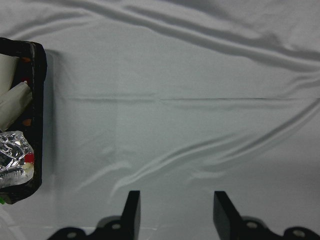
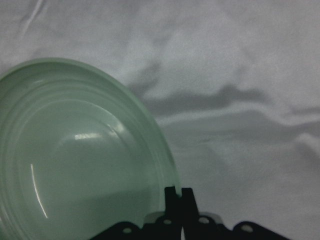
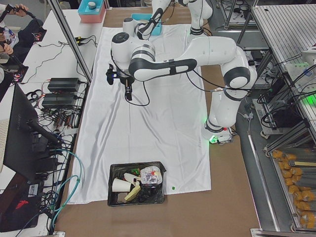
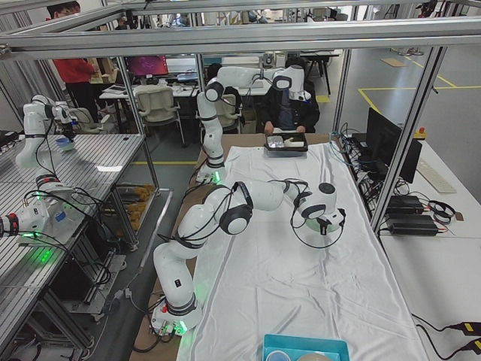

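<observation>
My left gripper stands open over bare white cloth; in the left wrist view a black tray (image 1: 35, 115) of assorted items lies at the left. A pale green plate (image 2: 90, 160) fills the lower left of the right wrist view. My right gripper is shut on the plate's rim at its right side. In the camera right view the plate is partly hidden behind the right arm's end; in the camera left view the left arm hides it.
A blue bin (image 4: 304, 342) with dishes stands at one end of the cloth, the black tray (image 4: 285, 153) at the other. A monitor (image 3: 19, 133), black boxes and cables line the side table. Much of the cloth between is clear.
</observation>
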